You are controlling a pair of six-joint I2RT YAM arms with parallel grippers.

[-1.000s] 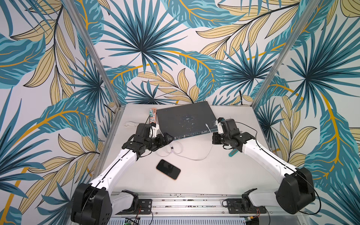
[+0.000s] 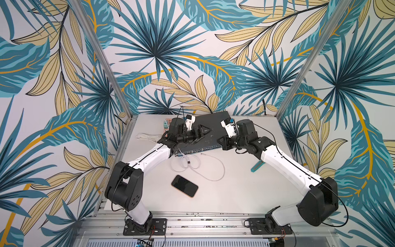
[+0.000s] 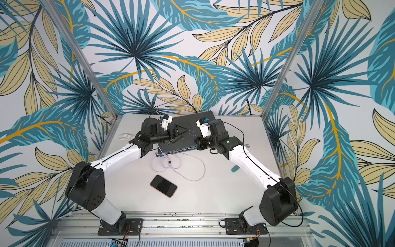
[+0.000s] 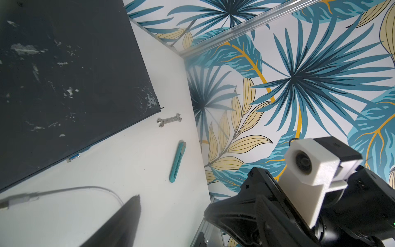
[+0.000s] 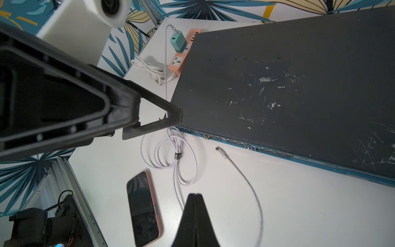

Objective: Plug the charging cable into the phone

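The phone (image 2: 184,186) lies flat, dark screen up, on the front left of the white table. The white charging cable's connector (image 5: 221,151) is free, just in front of the dark box; its lead curves towards the table's front and back to a coil (image 5: 164,158). Over the box, my left gripper (image 2: 203,133) stands open with nothing between its fingers. My right gripper is shut above the table by the box's front edge, its fingertips together and no cable showing between them. In the left wrist view the connector (image 4: 18,200) shows blurred at the left edge.
A large dark flat box (image 5: 267,82) fills the back of the table. An orange power strip (image 5: 177,59) with a teal charger (image 5: 178,42) stands at its left. A teal cutter (image 4: 177,161) and a wrench (image 4: 169,119) lie at the right. The front right is clear.
Both grippers have moved towards each other, the left one up and right, the right one left. The cable end that stuck out of my right gripper is now loose in front of the box.
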